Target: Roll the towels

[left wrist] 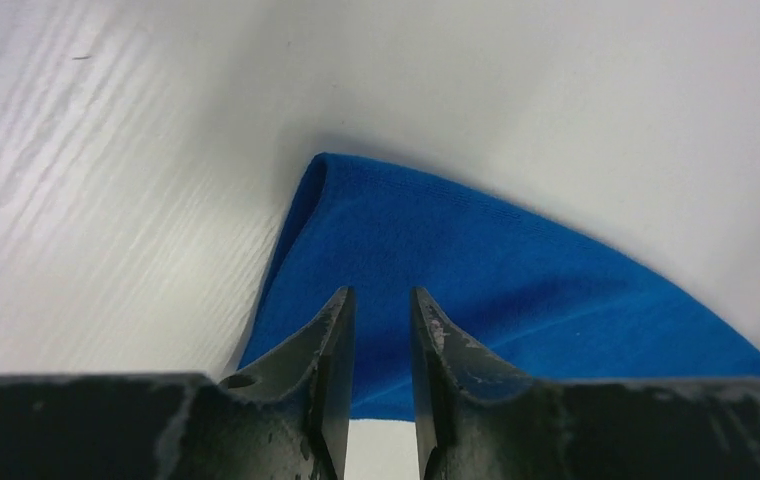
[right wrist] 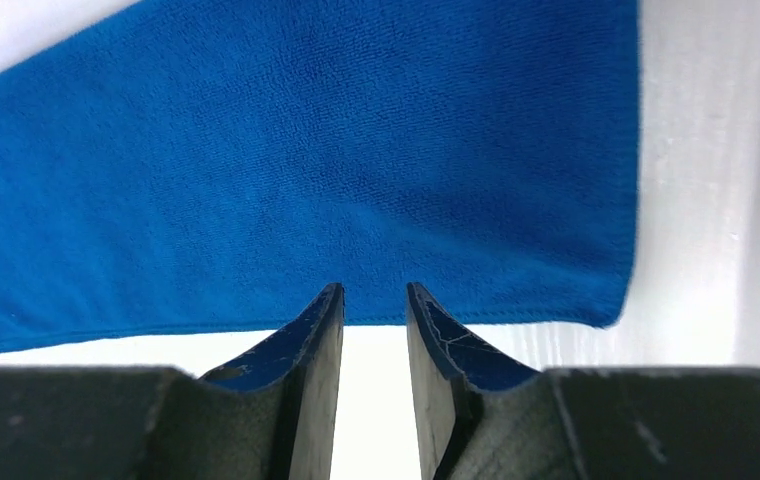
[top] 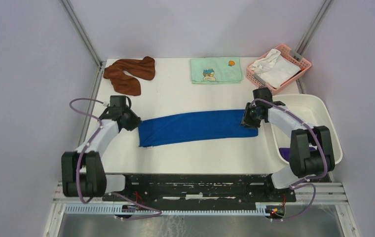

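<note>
A long blue towel (top: 198,125) lies folded into a flat strip across the middle of the table. At its left end, near the far corner, my left gripper (top: 137,122) is part open. The left wrist view shows that corner of the blue towel (left wrist: 436,240) ahead of the left gripper, its fingers apart with nothing held. Over the strip's right end is my right gripper (top: 244,124). In the right wrist view the near hem of the blue towel (right wrist: 206,220) runs just past the tips of the right gripper, which is also parted and empty.
A crumpled brown towel (top: 126,74) lies back left, a folded green towel (top: 216,70) back centre. At back right stands a pink basket (top: 305,63) with white cloths. A white bin (top: 327,118) with a purple cloth sits under the right arm. The table's front strip is clear.
</note>
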